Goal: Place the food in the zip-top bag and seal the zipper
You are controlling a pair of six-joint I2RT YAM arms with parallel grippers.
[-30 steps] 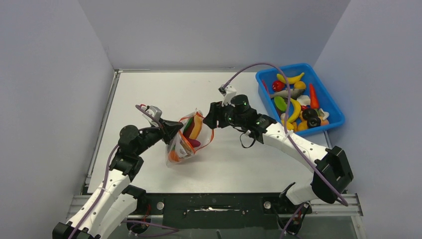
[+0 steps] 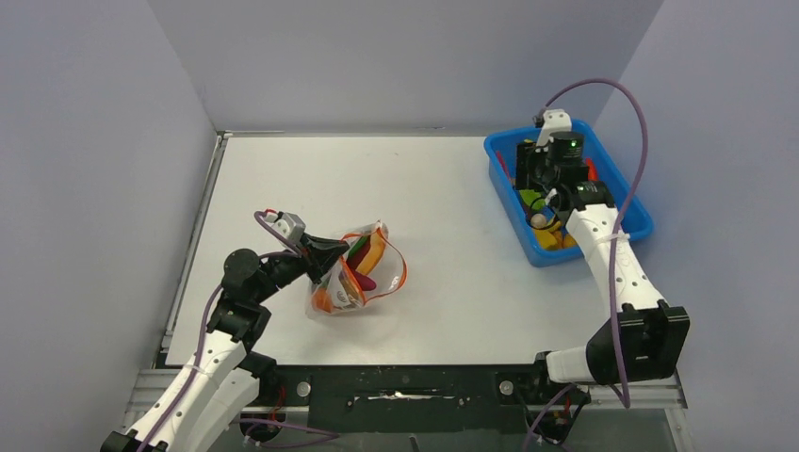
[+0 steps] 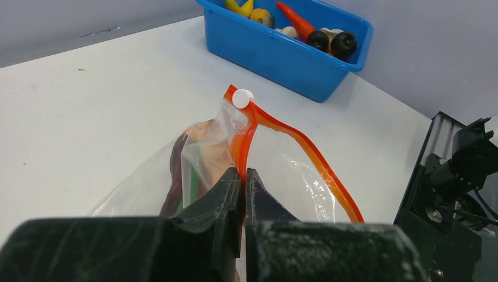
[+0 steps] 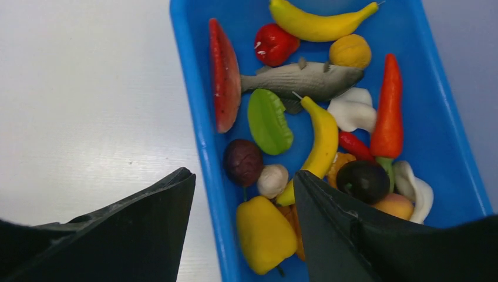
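Observation:
A clear zip top bag (image 2: 380, 281) with an orange zipper edge stands open on the table, several foods inside it, among them a yellow-orange one (image 2: 372, 252). My left gripper is shut on the bag's orange rim, the white zipper slider (image 3: 242, 98) just beyond its fingertips. Over the left side of the blue bin (image 4: 205, 147) hangs my right gripper, its fingers apart and nothing between them. Below it lie a yellow pepper (image 4: 264, 235), a dark round fruit (image 4: 243, 162) and a small pale mushroom-like piece (image 4: 273, 180).
Also in the bin are a fish (image 4: 311, 81), bananas (image 4: 320, 23), a carrot (image 4: 387, 111), a watermelon slice (image 4: 224, 76) and a green piece (image 4: 268, 121). Grey walls border the table (image 2: 452, 235), whose middle has the bag on it.
My right arm has swung from beside the bag's opening to the right, over the blue bin. The left gripper has stayed at the bag's rim, and the bag has barely shifted.

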